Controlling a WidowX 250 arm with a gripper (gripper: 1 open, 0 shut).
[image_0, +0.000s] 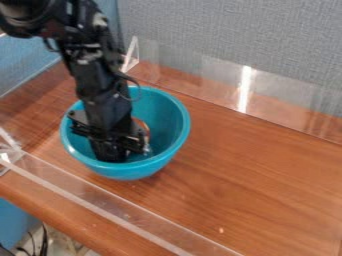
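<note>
A teal bowl (170, 125) sits on the wooden table at the left of centre. The black gripper (123, 145) is down inside the bowl, its lower parts hiding most of the bowl's inside. A small reddish-orange patch shows behind it on the right, too hidden to name. The fingers are low and dark; I see nothing clearly held between them.
The wooden table (254, 185) is clear to the right. Clear panels edge the table at the back and along the front left, with cables below the front edge. A grey wall stands behind.
</note>
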